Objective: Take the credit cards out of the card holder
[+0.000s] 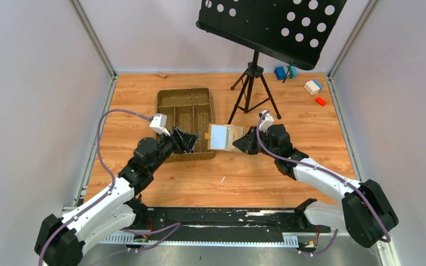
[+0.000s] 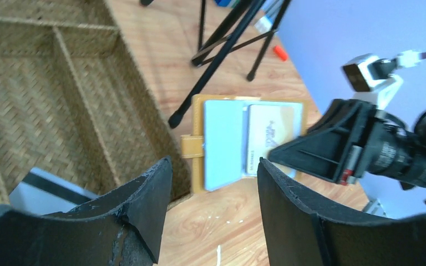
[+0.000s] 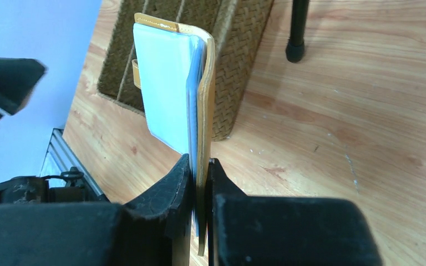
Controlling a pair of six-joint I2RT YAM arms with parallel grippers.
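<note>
The tan card holder (image 1: 226, 137) is spread open and held up to the right of the basket. My right gripper (image 1: 238, 145) is shut on its right part, with the holder's edge (image 3: 205, 105) standing between the fingers in the right wrist view. A light blue card face (image 2: 223, 141) shows on the left leaf and a whitish one (image 2: 269, 133) on the right leaf. My left gripper (image 1: 193, 145) is open and apart from the holder, to its left. A pale card with a dark stripe (image 2: 44, 197) lies in the basket, beside the left finger.
A brown woven basket (image 1: 186, 95) with compartments sits behind and below the left gripper. The music stand's black legs (image 1: 249, 88) rise behind the holder. Toy blocks (image 1: 313, 87) are at the back right. In front, the wooden table is clear.
</note>
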